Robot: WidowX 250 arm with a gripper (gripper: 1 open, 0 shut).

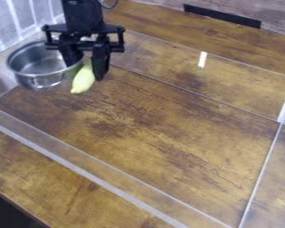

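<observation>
My black gripper (83, 53) is at the upper left, shut on a pale yellow-green elongated object (85, 78) that hangs below it. A steel pot (38, 69) sits just left of the gripper, partly behind its left finger. The object is beside the pot's right side; whether it touches the rim I cannot tell.
The wooden table (169, 134) is clear in the middle and right. Clear low barriers run along its edges. A white strip (202, 60) is at the back, and a white grille stands at the far left.
</observation>
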